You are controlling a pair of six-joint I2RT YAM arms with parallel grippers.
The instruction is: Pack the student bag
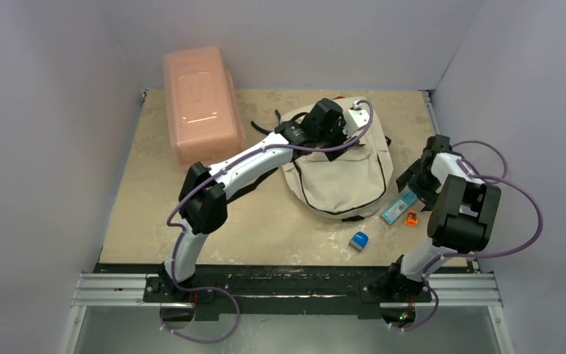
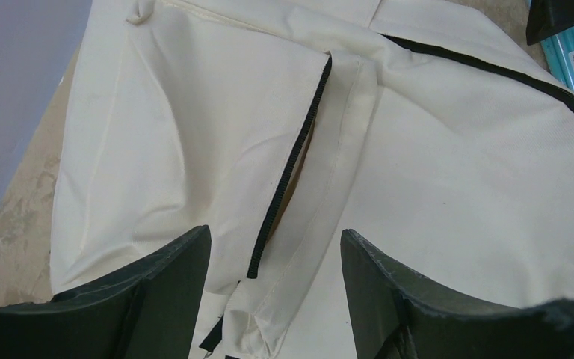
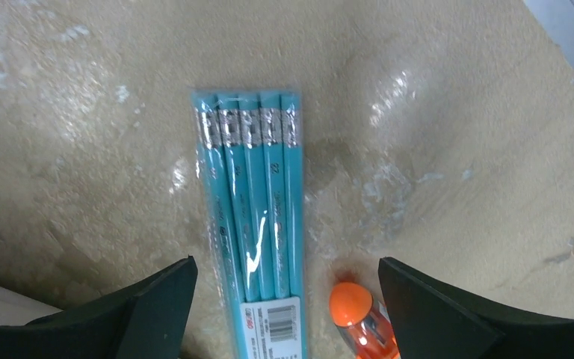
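A cream backpack [image 1: 339, 181] lies flat in the middle of the table. Over its upper part stands my left gripper, open, with nothing between its fingers; below it the black-edged pocket opening [image 2: 291, 176] gapes slightly. To the right of the bag lies a clear pack of turquoise pencils [image 3: 252, 202]. My right gripper is open above the pack, which runs between its fingers without being gripped. Close to its right finger is a small orange-and-clear item [image 3: 362, 321]. In the top view the right arm hides the pack's far end.
A blue-and-grey item [image 1: 359, 240] rests near the table's front edge. The large salmon-coloured box [image 1: 203, 107] occupies the back left. Bare table [image 1: 258, 236] spreads out in front of the bag on the left.
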